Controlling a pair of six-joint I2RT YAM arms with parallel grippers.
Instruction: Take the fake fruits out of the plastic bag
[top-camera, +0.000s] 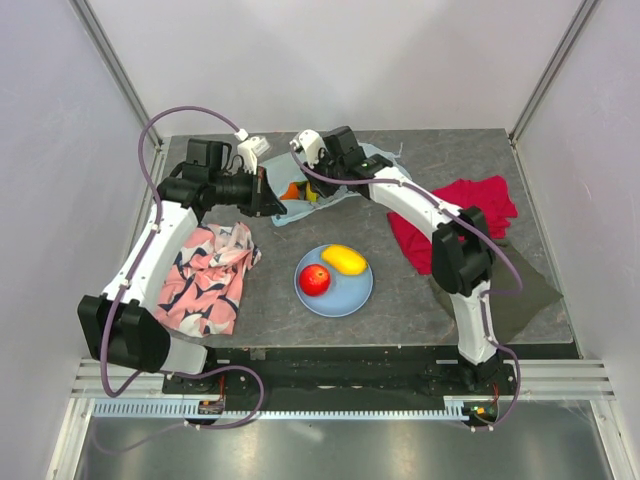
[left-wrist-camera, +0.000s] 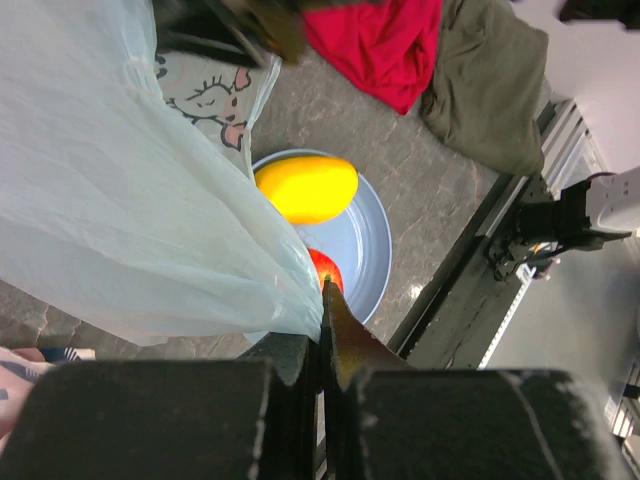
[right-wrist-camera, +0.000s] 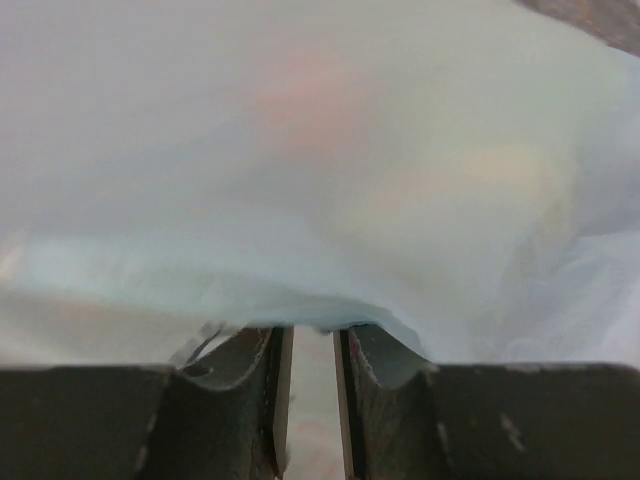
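Observation:
The pale plastic bag (top-camera: 291, 162) lies at the back, with an orange fruit (top-camera: 291, 191) and a yellow one (top-camera: 311, 191) in its opening. My left gripper is shut on the bag's edge at the left of the opening. My right gripper is at the bag's mouth, its fingers under blurred plastic; whether it grips anything is hidden. A blue plate (top-camera: 335, 302) holds a red apple (top-camera: 314, 280) and a yellow mango (top-camera: 345, 259).
A pink patterned cloth (top-camera: 205, 280) lies front left. A red cloth (top-camera: 411, 240) and an olive cloth (top-camera: 524, 300) lie on the right. Grey table surface around the plate is clear.

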